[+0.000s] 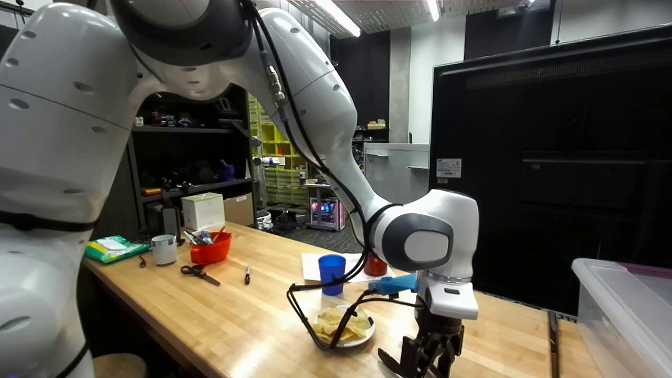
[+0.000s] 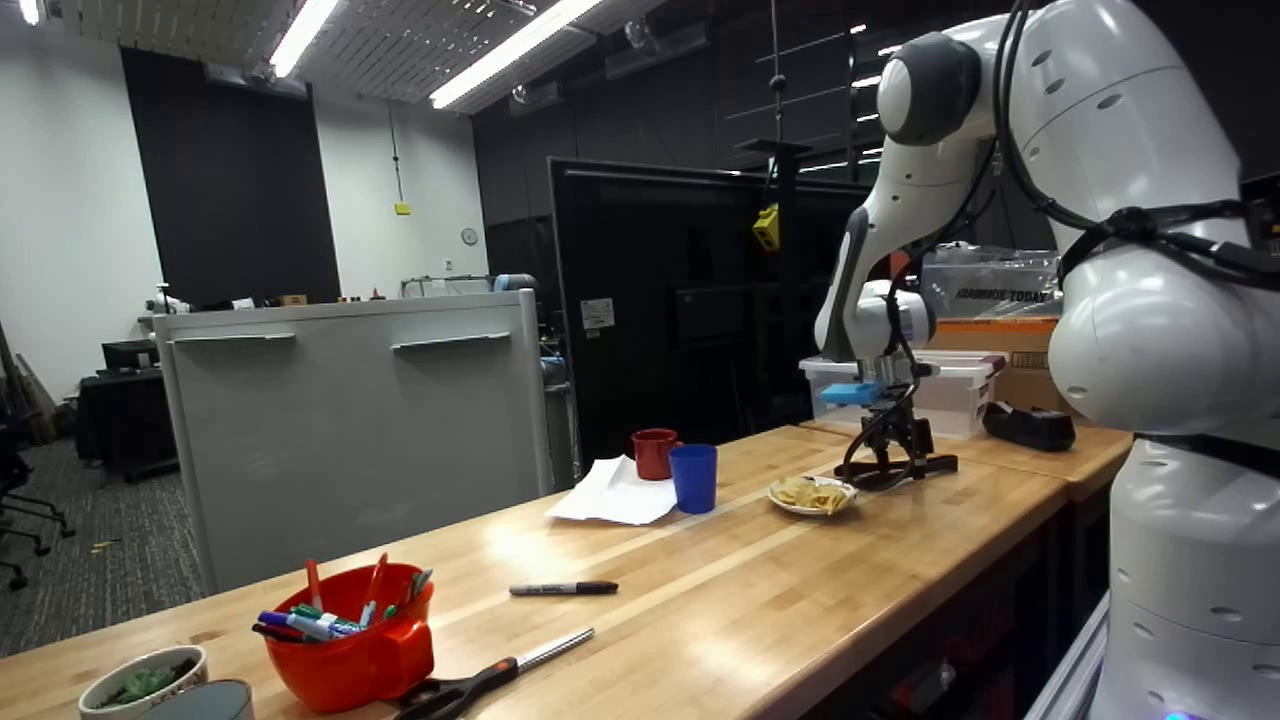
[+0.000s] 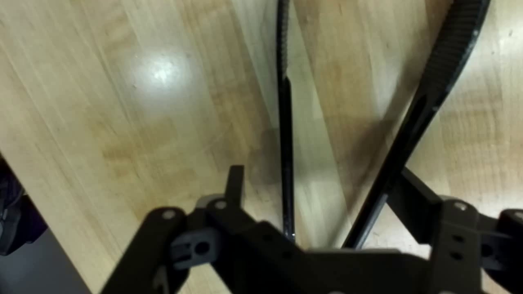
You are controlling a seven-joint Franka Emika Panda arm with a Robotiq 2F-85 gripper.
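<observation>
Black tongs (image 3: 285,127) with two long arms lie or stand at the table surface in the wrist view, one arm edge-on and the other showing a ribbed end. Around their lower part is my gripper, part open. A clear gap shows between its left finger and the nearer tong arm; the right finger (image 3: 414,201) is close against the other arm, contact hard to tell. In exterior view 1 the gripper (image 1: 430,360) points down at the table's near side, a tong end (image 1: 389,361) sticking out to its left; the bottom is cut off by the frame.
A plate of chips (image 2: 812,493) sits close beside the gripper. Farther off are a blue cup (image 2: 693,478), a red mug (image 2: 655,452) and white paper (image 2: 614,492). A marker (image 2: 564,588), scissors (image 2: 492,678) and a red pen container (image 2: 348,654) lie at the other end.
</observation>
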